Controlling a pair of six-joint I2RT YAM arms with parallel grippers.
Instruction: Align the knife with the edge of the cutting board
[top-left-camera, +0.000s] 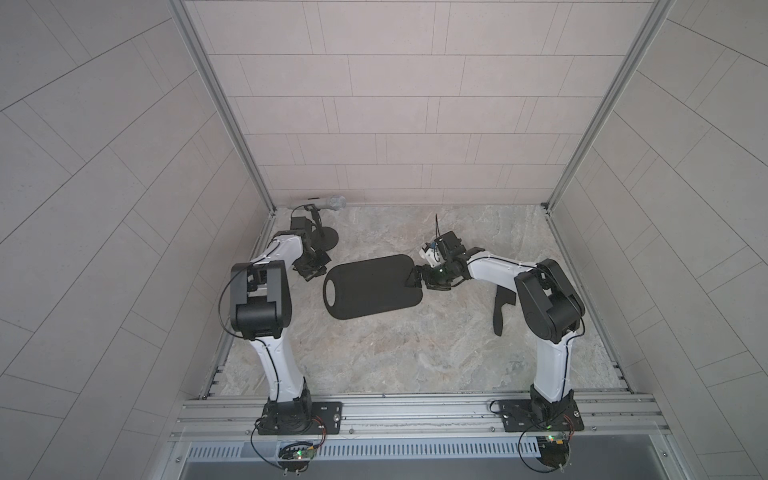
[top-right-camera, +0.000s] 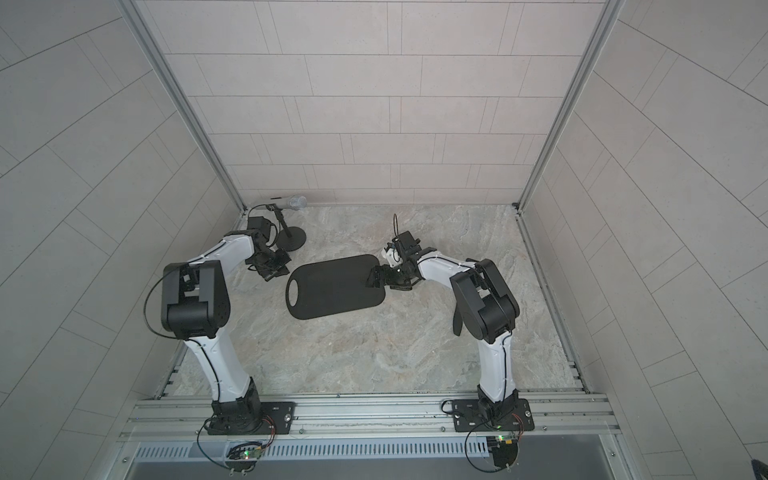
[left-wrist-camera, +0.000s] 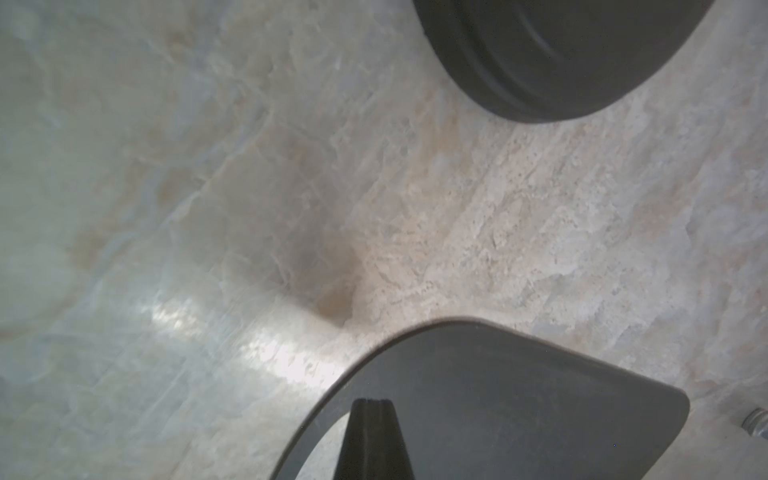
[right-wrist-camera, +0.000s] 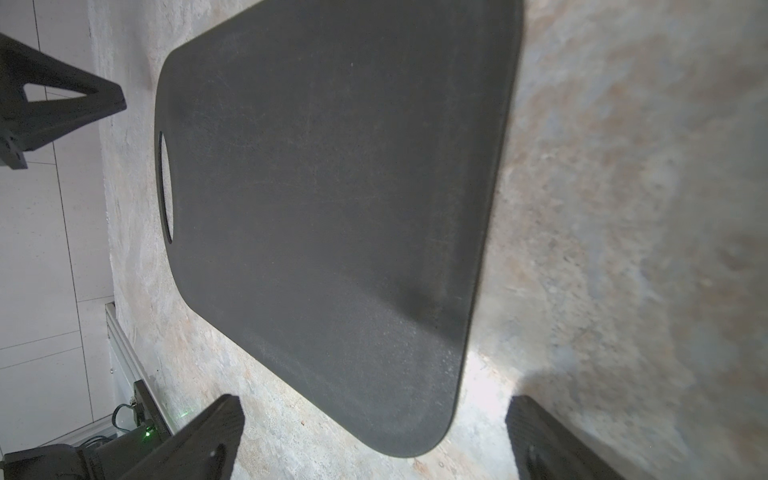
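Observation:
The dark cutting board lies at a slight slant in the middle of the table, its oval handle hole on the left. On the table at the right, well apart from the board, is the black knife, partly hidden under the right arm. My left gripper is shut, with nothing showing between its fingers, near the handle end of the board. Above the board's right end, my right gripper stands open; the board's corner shows between its spread fingers, and nothing is gripped.
A round dark base with a stand is close behind my left gripper. Near the back wall is a silver microphone, held up on the stand. The table's front and back middle are bare.

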